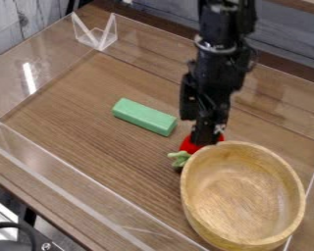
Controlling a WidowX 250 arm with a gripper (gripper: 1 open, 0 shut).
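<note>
My dark gripper (203, 125) is lowered over a red object with a green top (188, 155), which looks like a toy strawberry or radish and is partly covered by the gripper. The gripper's fingers appear open; whether they touch the red object is unclear. A tan bowl (242, 227) sits just in front of the red object at the lower right. A light green block (145, 117) lies to the left of the gripper.
The wooden table (68, 147) has free room at the left. A clear or white wire-like holder (97, 29) stands at the back left. A dark cable runs at the bottom left corner.
</note>
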